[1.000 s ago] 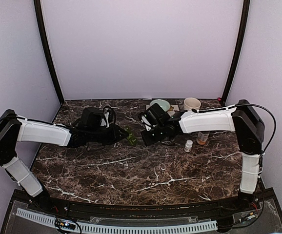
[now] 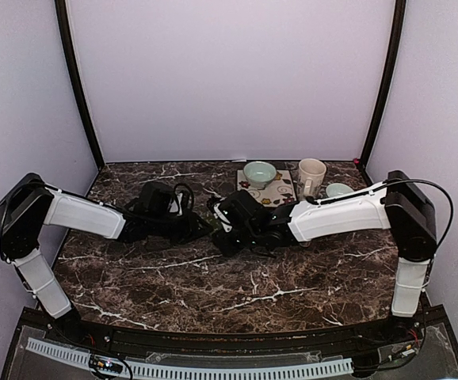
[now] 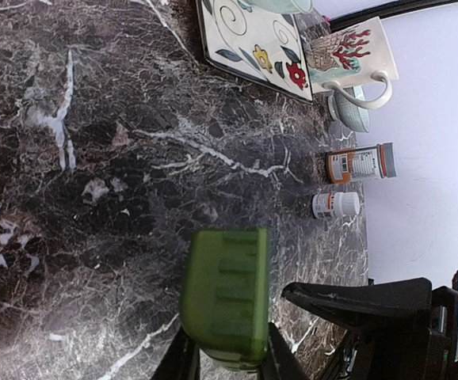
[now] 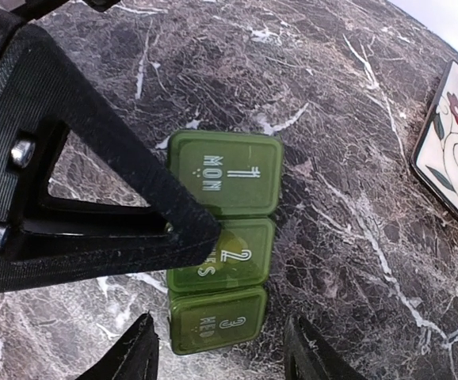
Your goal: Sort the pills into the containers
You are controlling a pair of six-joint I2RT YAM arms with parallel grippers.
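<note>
The green pill organizer (image 4: pixel 223 176) shows lids marked 1 MON, 2 and 3 in the right wrist view. Its narrow end (image 3: pixel 227 293) looms close to the camera in the left wrist view. My left gripper has its fingers (image 3: pixel 179 360) on both sides of the box and appears shut on it; contact is partly hidden. One black left finger crosses the second lid in the right wrist view. My right gripper is open at the organizer's lower end, with nothing between its fingers. A white bottle (image 3: pixel 336 204) and an orange bottle (image 3: pixel 361 162) stand to one side.
At the back, a floral tray (image 2: pixel 279 190) holds a pale bowl (image 2: pixel 259 172). Beside it are a white mug (image 2: pixel 311 174) and another pale bowl (image 2: pixel 338 190), partly behind the right arm. The front of the marble table (image 2: pixel 213 293) is clear.
The right gripper has come left and toward the front, closing in on the left gripper and the organizer. The right arm now covers the bottles in the top view. The left arm has shifted slightly right.
</note>
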